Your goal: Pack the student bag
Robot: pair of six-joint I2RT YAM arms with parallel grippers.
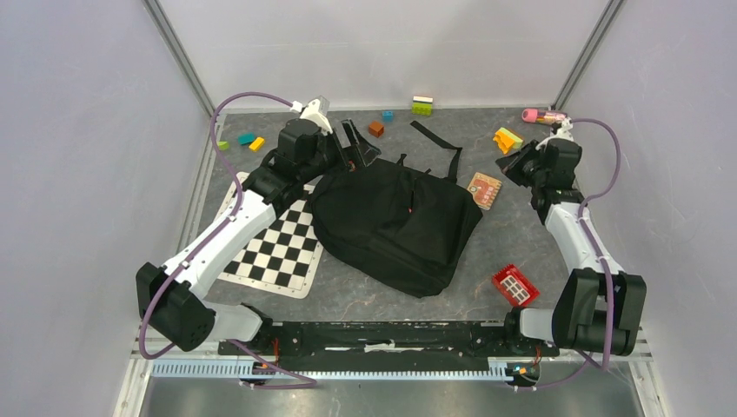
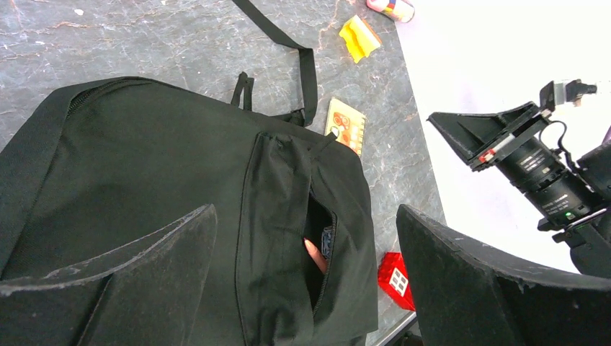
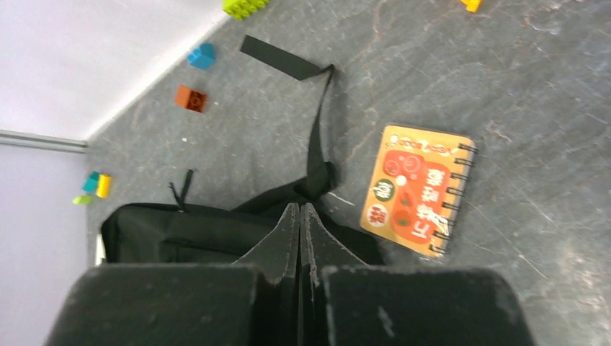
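Observation:
The black bag (image 1: 391,234) lies mid-table; in the left wrist view an open zipped pocket (image 2: 317,274) shows items inside. My left gripper (image 1: 359,148) hangs open above the bag's upper left, nothing between its fingers. My right gripper (image 1: 509,163) is shut, empty, raised right of the bag over the orange spiral notebook (image 3: 411,187), which lies flat beside it.
A checkerboard (image 1: 274,256) lies left, a red item (image 1: 514,286) front right. Small bricks (image 1: 376,129) line the back, with a yellow item (image 1: 506,141) and a pink-capped bottle (image 1: 543,115) back right. Walls bound three sides.

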